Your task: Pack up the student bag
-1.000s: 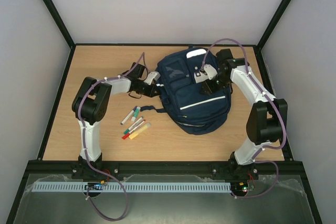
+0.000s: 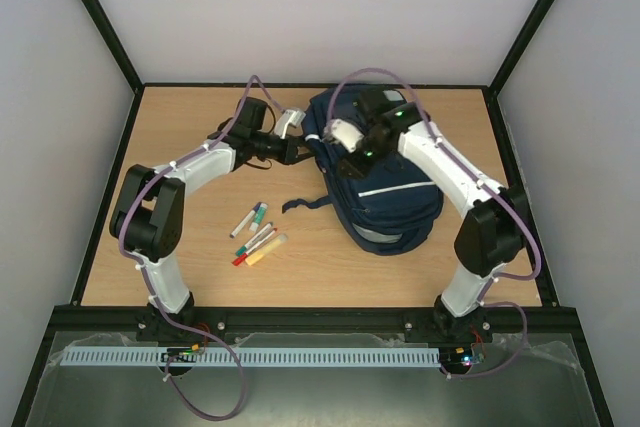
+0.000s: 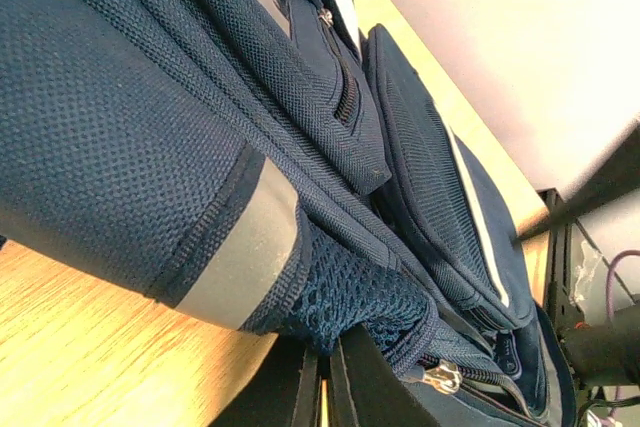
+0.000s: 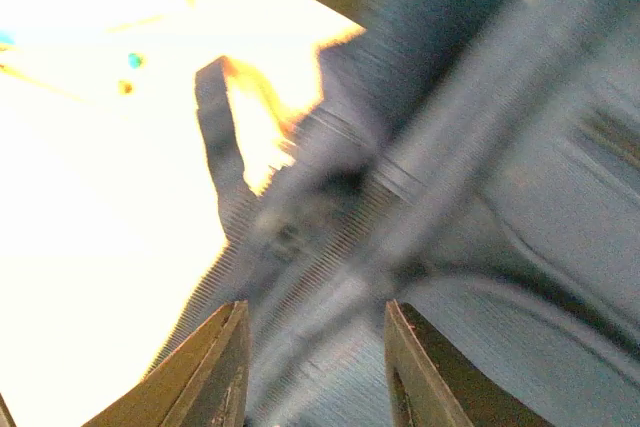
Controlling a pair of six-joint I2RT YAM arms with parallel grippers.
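Note:
The navy bag (image 2: 395, 212) lies on the right half of the table, its front with grey strips facing up. At its left edge, my left gripper (image 2: 308, 151) is shut on the mesh fabric (image 3: 350, 287), which gathers at the fingertips in the left wrist view. A gold zipper pull (image 3: 442, 377) shows just beside them. Over the bag's left part, my right gripper (image 2: 346, 163) stands open, with its fingers (image 4: 225, 372) apart and no object seen held between them; the bag is blurred in the right wrist view. Several markers (image 2: 260, 237) lie on the table left of the bag.
A dark strap (image 2: 305, 203) extends from the bag's left side onto the bare table (image 2: 190, 247). A dark frame (image 2: 310, 85) runs close behind the bag. The front middle of the table is clear.
The left gripper moved up, and the bag's left edge shifted with it. The right gripper swung leftward across the bag. The markers have stayed put.

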